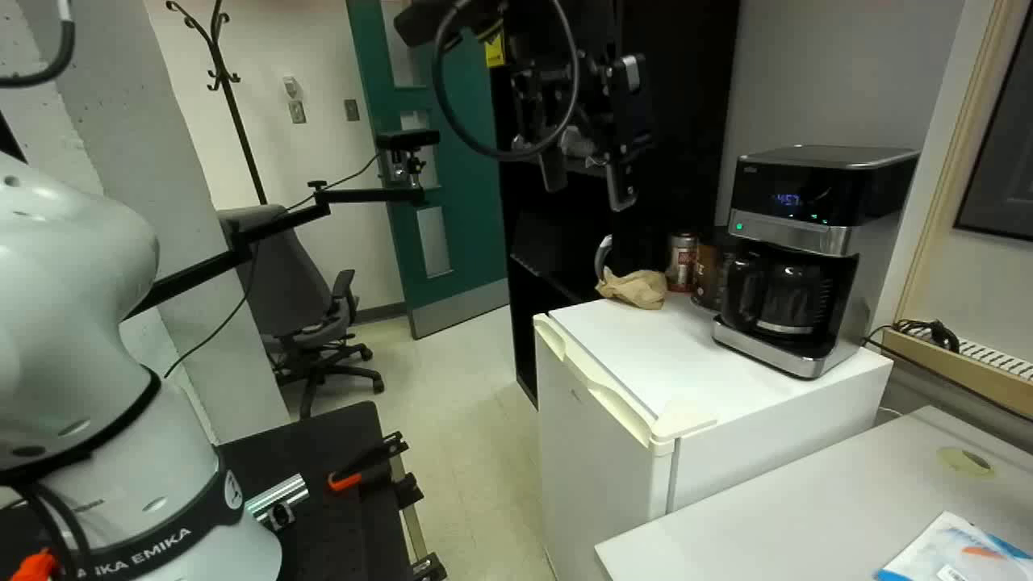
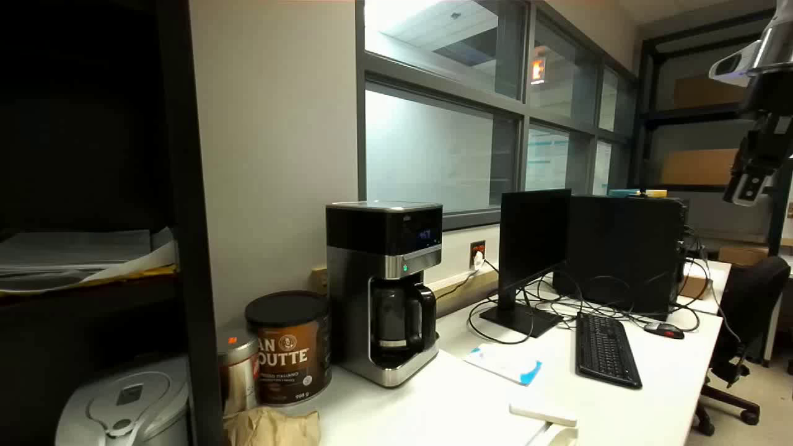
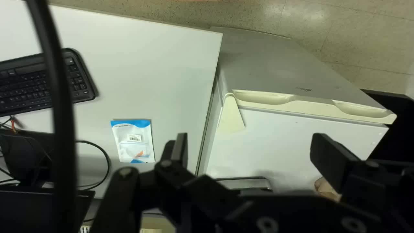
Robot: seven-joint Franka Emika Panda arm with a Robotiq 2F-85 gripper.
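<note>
My gripper stands open in the wrist view, its two dark fingers wide apart with nothing between them. Below it lies the white top of a small fridge [image 3: 267, 151]. In exterior view 1 the gripper [image 1: 588, 184] hangs in the air above the fridge's far left side. The black and silver coffee maker [image 1: 823, 252] stands on the fridge [image 1: 629, 334], its glass carafe [image 1: 789, 295] in place. A crumpled brown paper bag [image 1: 634, 289] lies at the back, near a metal can [image 1: 683, 261]. Beside the coffee maker is a brown coffee tin [image 2: 293, 357].
A white desk [image 3: 155, 77] adjoins the fridge, with a blue and white packet [image 3: 134, 141], a keyboard [image 2: 606, 349], a monitor [image 2: 535, 238] and loose cables. A dark shelf [image 2: 178, 223] borders the fridge. Its front top is mostly clear.
</note>
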